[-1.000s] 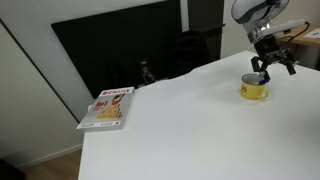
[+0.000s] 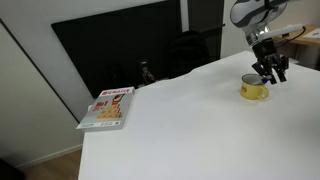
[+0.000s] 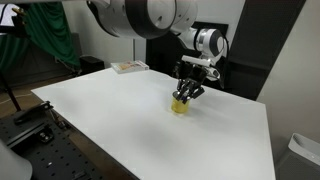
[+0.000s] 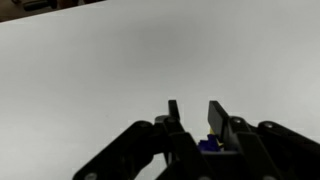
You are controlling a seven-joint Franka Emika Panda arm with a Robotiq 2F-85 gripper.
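Observation:
A yellow mug [image 2: 252,91] stands upright on the white table [image 2: 180,125], towards its right end in exterior view 1. My gripper [image 2: 274,78] points down just beside and above the mug's rim. In exterior view 2 the gripper [image 3: 186,95] overlaps the top of the mug [image 3: 180,107]. Low between the black fingers in the wrist view, close to the right one, shows a small blue object [image 4: 209,144]; my gripper is shut on it, its fingertips some way apart. Most of that object is hidden, and its shape is unclear.
A flat white and red box [image 2: 107,108] lies near the table's left end. Behind the table stands a large dark screen [image 2: 120,45]. At the right in exterior view 2 is a pale bin [image 3: 298,158]. Most of the table surface is bare.
My gripper has shifted slightly to the right and down beside the mug in exterior view 1. The mug and the box have stayed in place.

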